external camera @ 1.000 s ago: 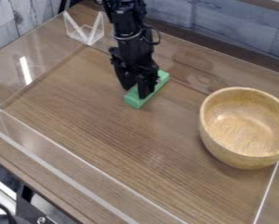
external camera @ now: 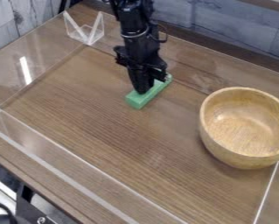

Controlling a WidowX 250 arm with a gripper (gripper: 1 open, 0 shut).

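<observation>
A green rectangular block [external camera: 145, 95] lies tilted diagonally on the wooden table [external camera: 94, 149]. My black gripper [external camera: 142, 72] reaches down from the top centre, its tip at the block's upper left part and partly covering it. The fingers are small and dark, and whether anything is between them is hard to see; the gripper looks shut.
A wide tan bowl [external camera: 240, 125] stands to the right of the block, near the table's right side. Clear plastic pieces sit at the far left and upper left edges. The left and front of the table are otherwise clear.
My gripper has shifted slightly right over the last second, with its fingers shut above the green block. The block has moved little, if at all.
</observation>
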